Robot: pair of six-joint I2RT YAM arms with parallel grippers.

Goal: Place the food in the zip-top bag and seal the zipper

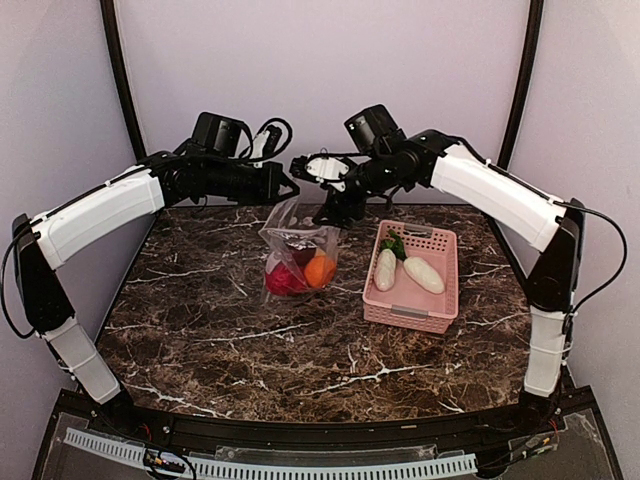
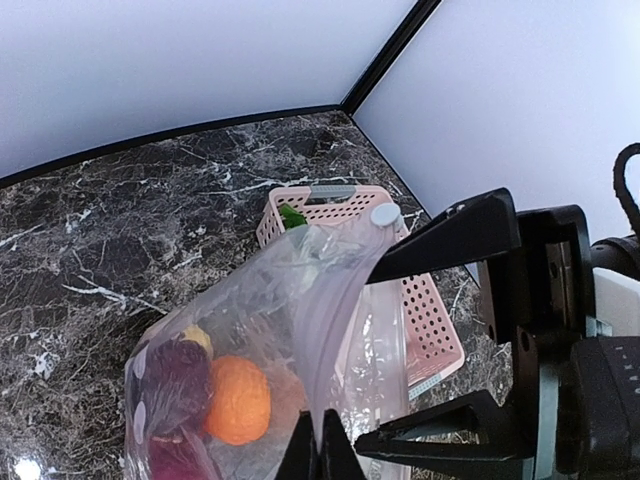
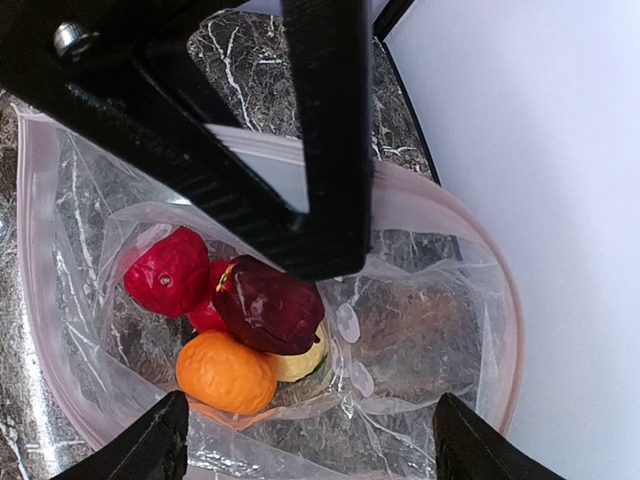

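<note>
The clear zip top bag (image 1: 284,222) hangs with its mouth up. My left gripper is shut on its rim, which rises as a whitish fold in the left wrist view. Inside, seen through the mouth in the right wrist view, a dark red food piece (image 3: 268,305) lies low, against an orange one (image 3: 228,373). Beside them are a bright red piece (image 3: 170,272) and a partly hidden yellowish one (image 3: 302,357). Over the mouth, my right gripper is open, nothing between its fingers.
A pink basket (image 1: 410,318) stands to the right of the bag, holding two pale oblong pieces (image 1: 424,275) and a green leafy piece (image 1: 394,243). The dark marble table is clear at the front and left. Both arms meet closely above the bag.
</note>
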